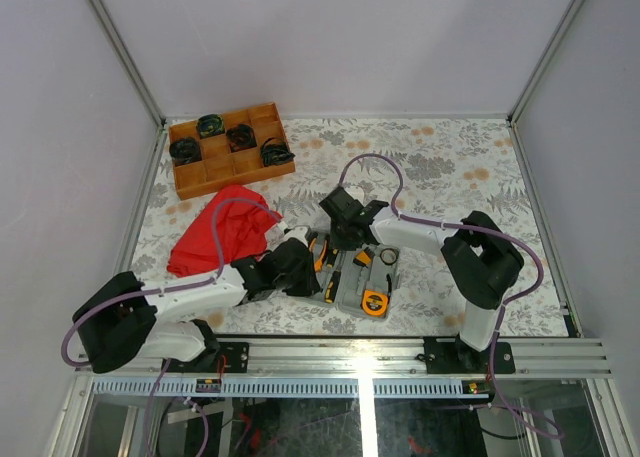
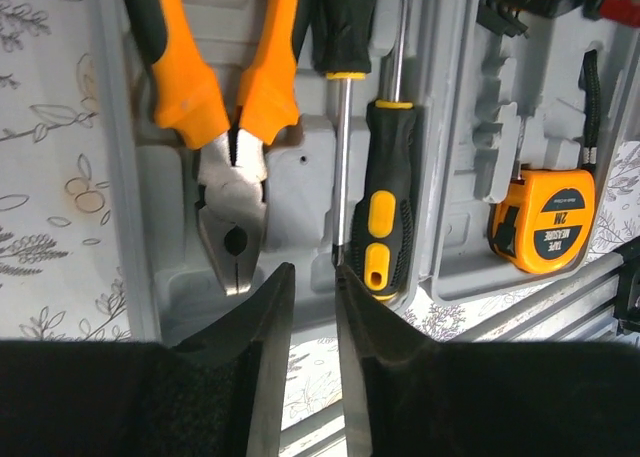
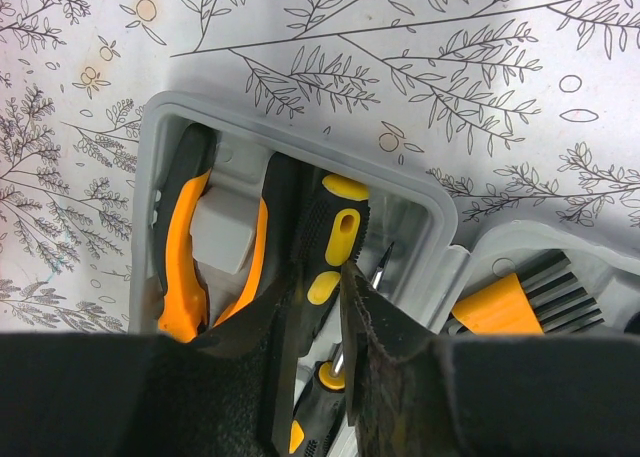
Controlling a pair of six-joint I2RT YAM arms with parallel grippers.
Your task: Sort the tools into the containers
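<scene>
A grey toolbox point(image 1: 350, 299) holds orange-handled pliers point(image 2: 185, 92), a black-and-yellow screwdriver point(image 2: 390, 177), a second screwdriver point(image 2: 344, 37) and a tape measure point(image 2: 540, 222). My left gripper hovers over the box between the pliers' nose and the screwdrivers, fingers apart. My right gripper is over the box's other end, fingers apart at a black-and-yellow handle point(image 3: 343, 232); whether they touch it I cannot tell. In the top view both wrists hide part of the box.
A wooden compartment box point(image 1: 205, 182) with several dark coiled items stands at the back left. A red cloth point(image 1: 215, 237) lies left of the toolbox. The back right and right of the patterned table are mostly clear.
</scene>
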